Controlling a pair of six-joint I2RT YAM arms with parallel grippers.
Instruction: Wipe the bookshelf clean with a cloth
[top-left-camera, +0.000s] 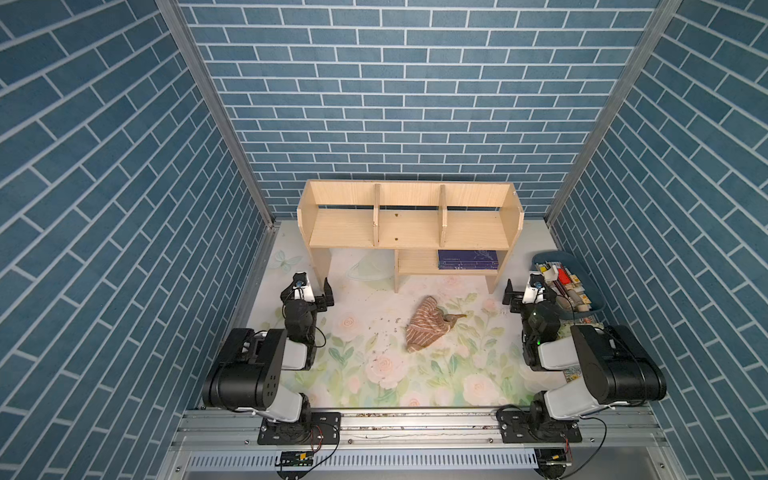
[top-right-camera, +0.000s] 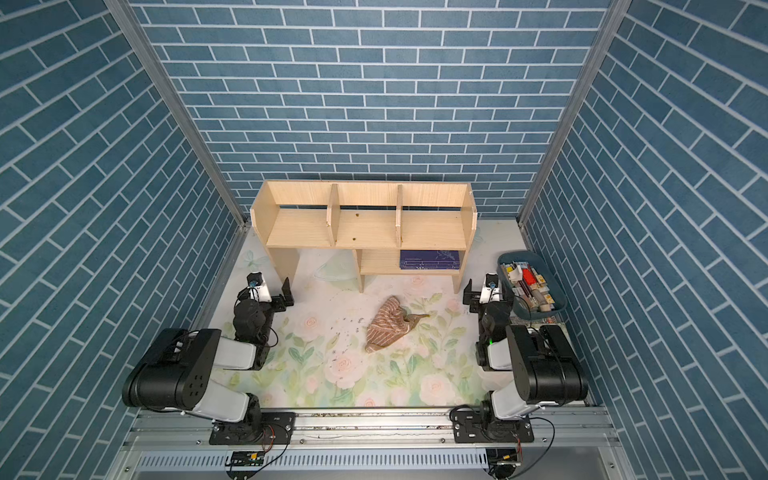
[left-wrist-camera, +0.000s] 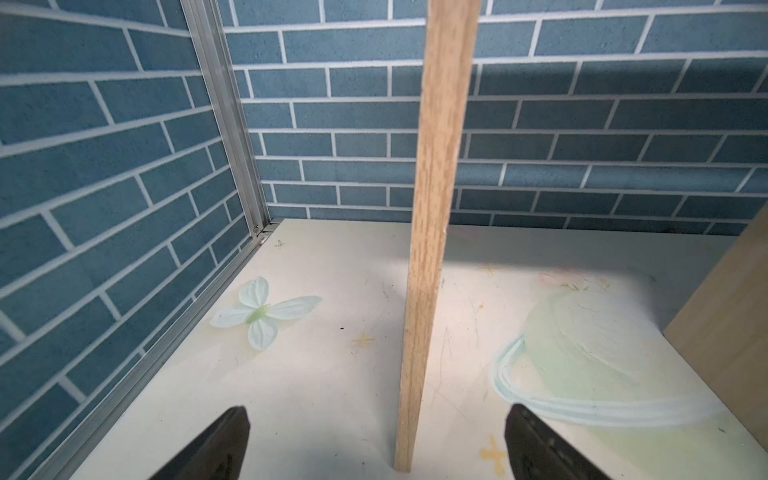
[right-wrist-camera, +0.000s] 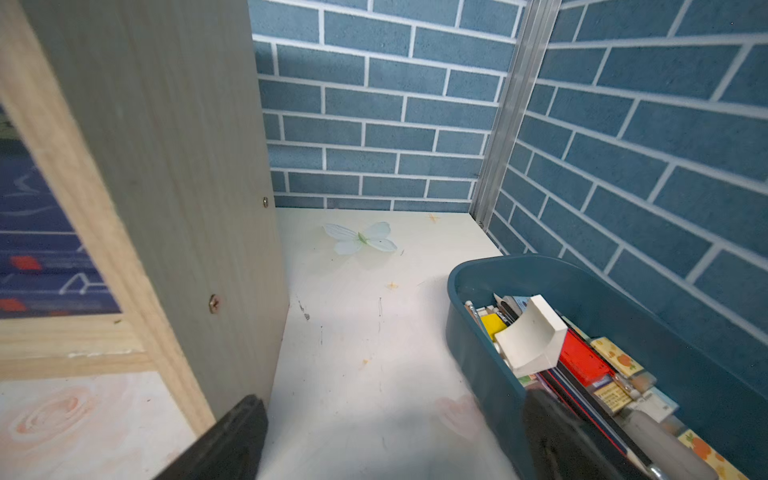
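A light wooden bookshelf stands at the back of the table, with three bare upper compartments and a lower shelf on the right. In front of it lies a crumpled brown striped cloth, flat on the table between the two arms. My left gripper is open before the shelf's left leg, well apart from the cloth. Open too is my right gripper, near the shelf's right side panel, nothing between its fingers.
Dark blue books lie stacked on the lower shelf. At the right, beside my right gripper, is a teal bin full of small items. Dark crumbs are scattered left of the cloth. The table's front middle is clear.
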